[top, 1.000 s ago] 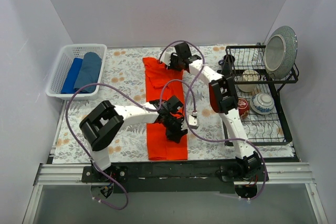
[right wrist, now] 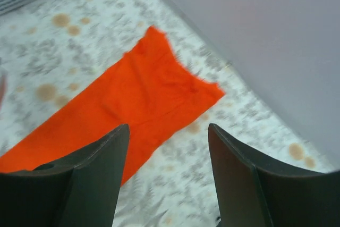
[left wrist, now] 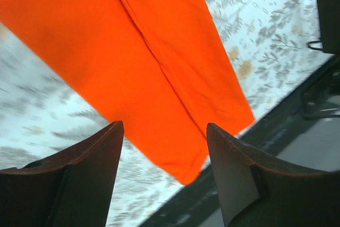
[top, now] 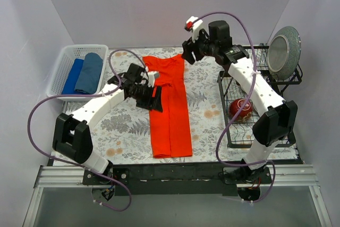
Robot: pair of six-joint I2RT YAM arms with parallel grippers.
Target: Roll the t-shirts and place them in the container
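A red t-shirt (top: 170, 131) lies flat, lengthwise on the patterned mat, its sleeved end at the back and a long crease down its body. My left gripper (top: 151, 99) hangs over the shirt's upper middle; in the left wrist view its open fingers (left wrist: 85, 184) frame the lower part of the cloth with nothing between them. My right gripper (top: 192, 51) is raised to the right of the shirt's back end, open and empty; the right wrist view shows the whole back part of the shirt (right wrist: 149, 94) below it.
A white basket (top: 58, 78) with blue folded cloths sits at back left. A black dish rack (top: 234, 139) with a large plate (top: 284, 51) and a red bowl (top: 239, 110) fills the right side. A grey wall bounds the back.
Both arms have lifted away from the shirt: the left moved up and to the left, the right rose and shifted right. The shirt's front end sits slightly higher than a second ago.
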